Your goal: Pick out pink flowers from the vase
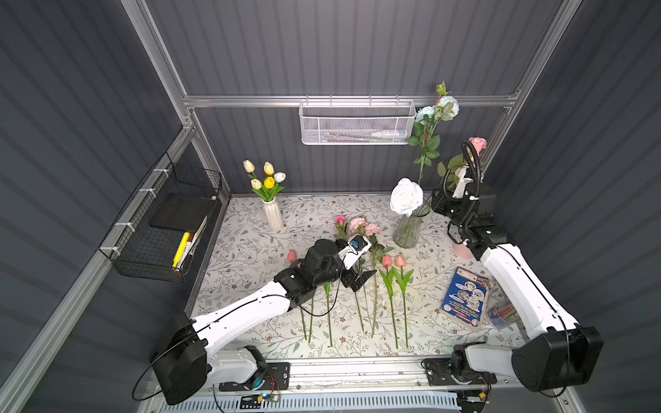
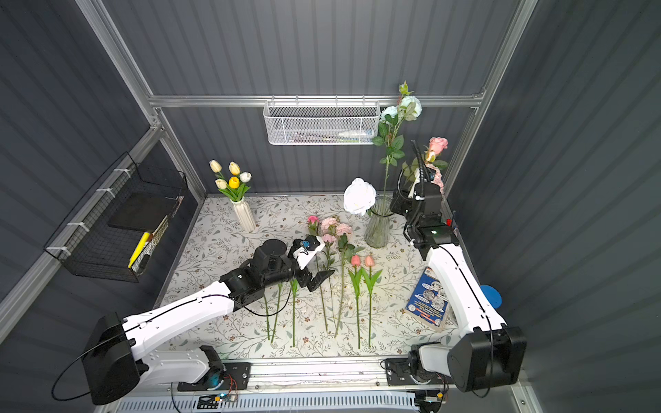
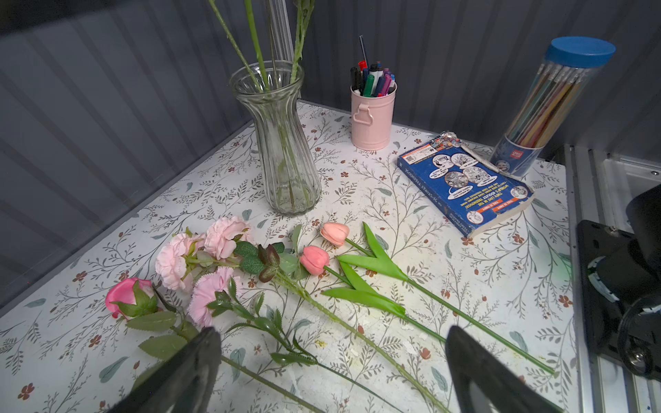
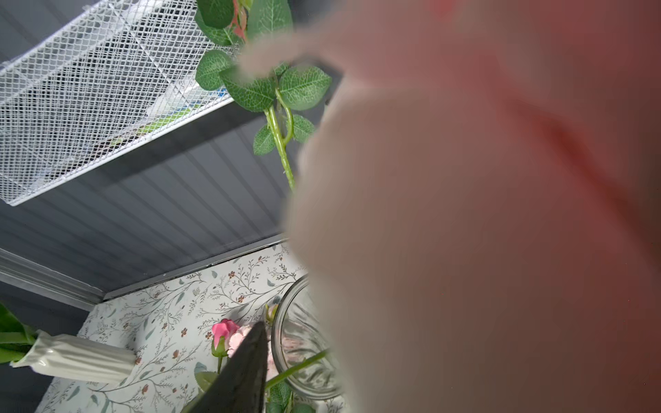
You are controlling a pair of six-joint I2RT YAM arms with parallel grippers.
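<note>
A glass vase (image 3: 279, 144) at the back right holds tall stems with a white rose (image 1: 406, 195), pale blue blooms and pink roses (image 2: 438, 146). My right gripper (image 1: 447, 199) is among these blooms; a blurred pink-white flower fills much of the right wrist view, so whether anything sits between its fingers is hidden. Pink tulips (image 3: 314, 258), a pink rose (image 3: 127, 296) and pink carnations (image 3: 210, 296) lie on the table. My left gripper (image 1: 358, 276) hangs open over them, holding nothing.
A cream vase of tulips (image 1: 274, 216) stands back left. A book (image 1: 463, 297), pen cup (image 3: 371, 120) and pencil tube (image 3: 520, 130) line the right. A wire basket (image 1: 137, 261) is on the left wall, a white one (image 1: 354, 124) on the back.
</note>
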